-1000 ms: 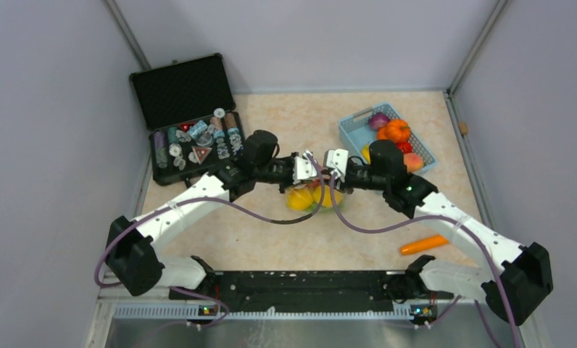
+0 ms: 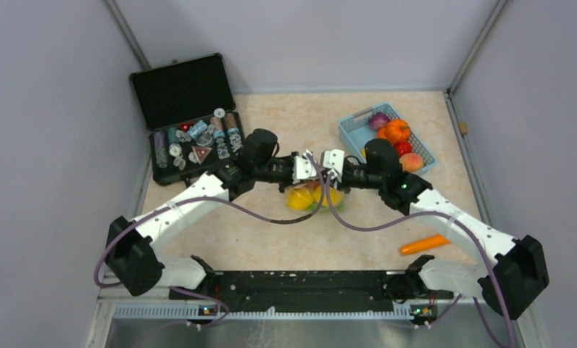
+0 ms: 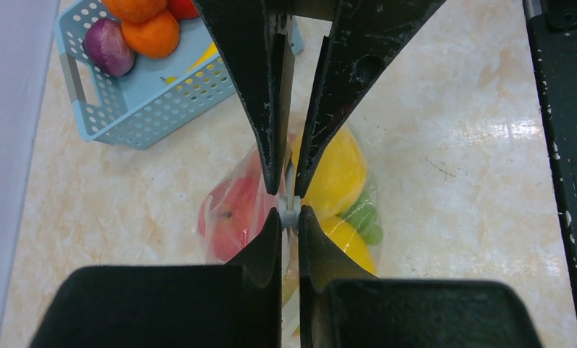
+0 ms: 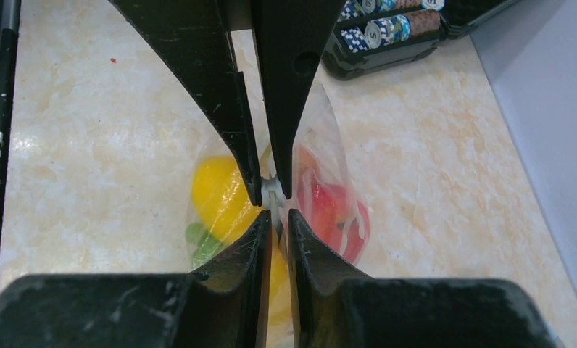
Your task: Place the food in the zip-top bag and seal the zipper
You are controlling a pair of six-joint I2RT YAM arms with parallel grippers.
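Note:
A clear zip top bag (image 3: pixel 235 192) stands on the table, holding yellow fruits (image 4: pixel 220 192), a red fruit (image 3: pixel 231 217) and something green (image 3: pixel 365 221). In the left wrist view my left gripper is shut on a small white zipper piece at the bag's top edge. From the opposite side, my right gripper straddles the bag's upright edge strip, its fingers slightly apart and very close to the left fingertips. Both arms cover the bag's top in the top view.
A blue basket (image 2: pixel 354 130) with an onion (image 2: pixel 379 121), an orange pepper (image 2: pixel 394 131) and other food stands at the back right. An open black case (image 2: pixel 184 94) is at the back left. A carrot (image 2: pixel 425 244) lies front right. The front middle table is bare.
My right gripper has shifted a little leftward, closer to the left one. The left arm and the bag look unchanged.

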